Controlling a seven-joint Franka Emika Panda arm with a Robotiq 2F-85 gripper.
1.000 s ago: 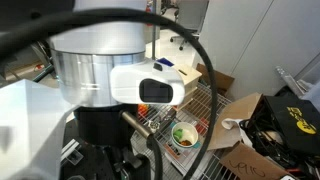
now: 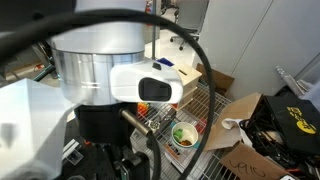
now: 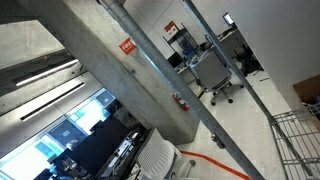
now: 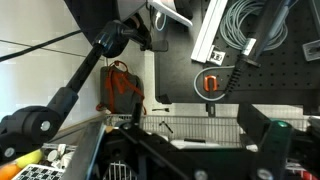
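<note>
At the bottom of the wrist view my gripper stands open, its dark fingers (image 4: 258, 132) wide apart with nothing held between them. Beyond it lies a black tabletop with a grid of holes (image 4: 185, 85). A small orange-red piece (image 4: 210, 84) with a cable looped round it sits on that surface, and a coil of grey cable (image 4: 238, 22) lies farther back. In exterior view 1 the white arm (image 2: 110, 70) fills the left side and hides much behind it; the fingers cannot be made out there.
A wire rack (image 4: 190, 128) runs along the table's edge. In exterior view 1 a white tub (image 2: 185, 135) stands on wire shelving, with an open cardboard box (image 2: 240, 125) and a black bag (image 2: 298, 122) to its right. A red-and-black backpack (image 4: 121, 88) lies below, left of the tabletop.
</note>
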